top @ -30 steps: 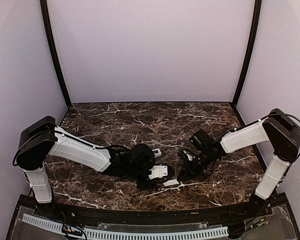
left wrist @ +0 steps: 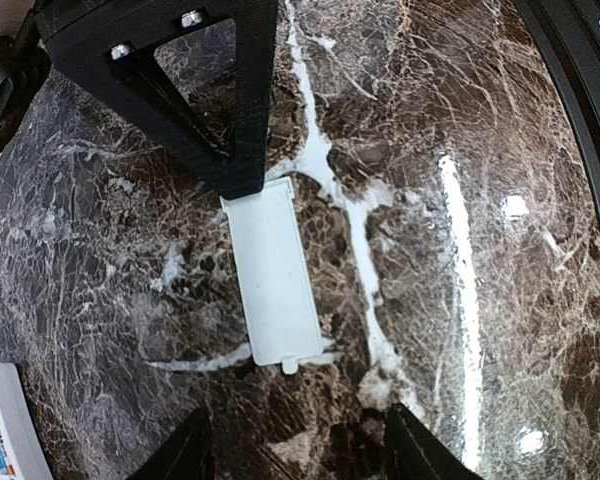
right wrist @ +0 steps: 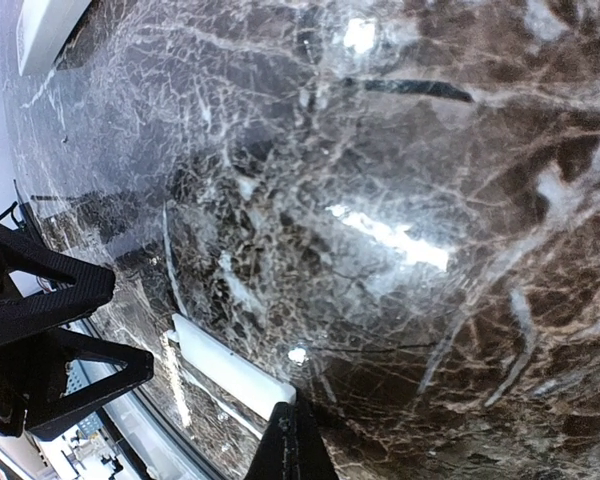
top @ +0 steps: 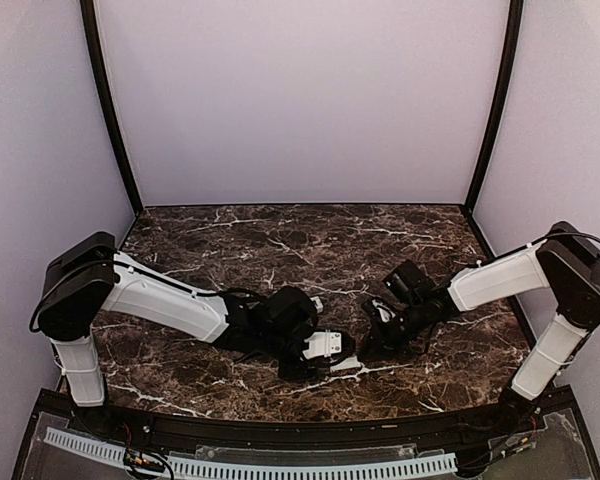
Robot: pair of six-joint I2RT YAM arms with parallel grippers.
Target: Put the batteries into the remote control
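A flat white rectangular plastic piece with small tabs, like a battery cover (left wrist: pixel 273 285) (right wrist: pixel 227 362), lies on the marble table. My right gripper is shut, its tip at one end of the piece, nothing visible between its fingers. My left gripper stands open beside the other end, with only table between its fingertips. In the left wrist view a white object with a blue part (left wrist: pixel 8 425) is cut off at the lower left; part of a white body (right wrist: pixel 45 30) shows at the top of the right wrist view.
The dark marble table (top: pixel 210 230) is clear across its back and sides. Its front edge runs just below the two arms in the top view, with both grippers close together near it.
My left arm has shifted slightly right, covering more of the small white object behind it. The right arm has moved slightly right too.
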